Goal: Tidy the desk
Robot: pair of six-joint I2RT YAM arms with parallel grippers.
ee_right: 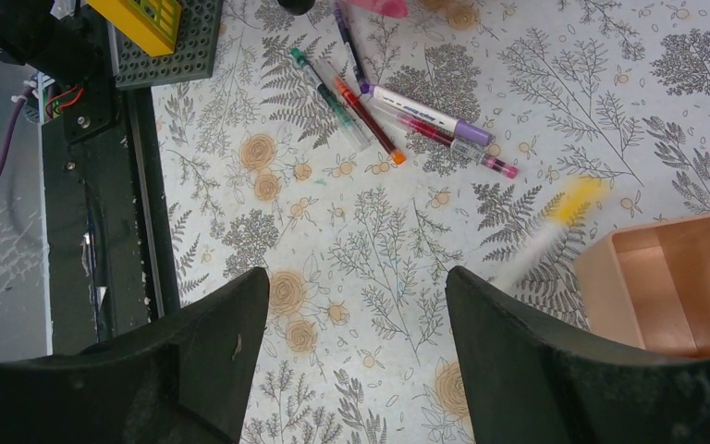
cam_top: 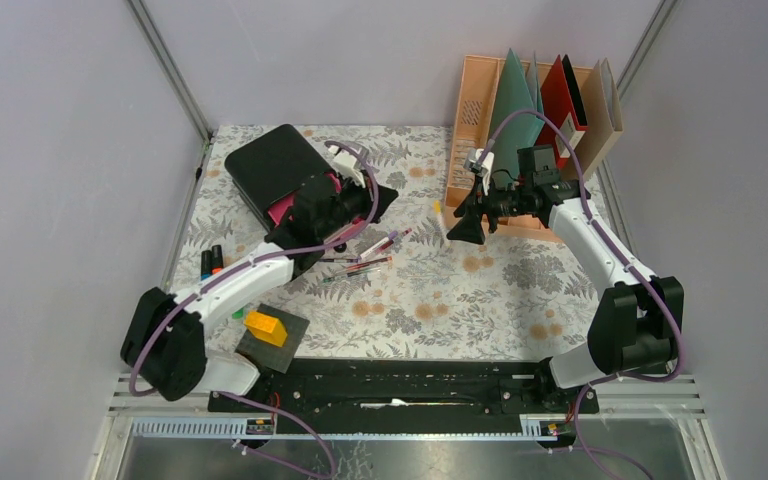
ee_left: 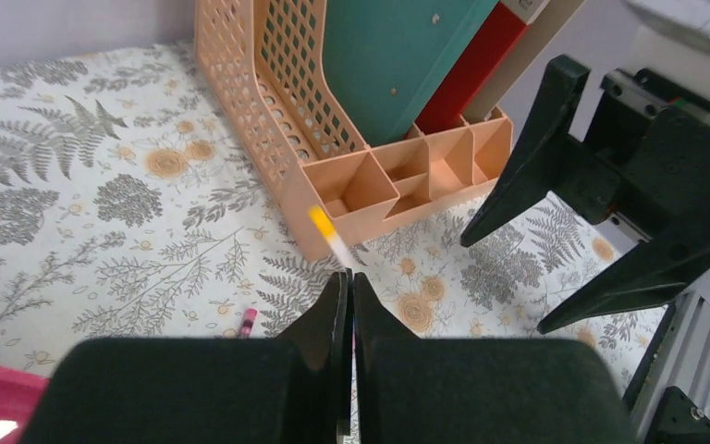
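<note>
A yellow-tipped white pen shows between the two grippers, blurred in both wrist views. In the top view, a strip of cloth separates it from my left gripper, whose fingers are together with nothing visible between them. My right gripper is open and empty beside the orange organizer; in the right wrist view, its finger hides the pen's lower end. Purple, red-pink, orange and green pens lie loose on the cloth.
A black case with a pink inside stands at left behind the left arm. Markers and a yellow block on a dark mat lie at left. Green and red folders fill the organizer. The front middle is clear.
</note>
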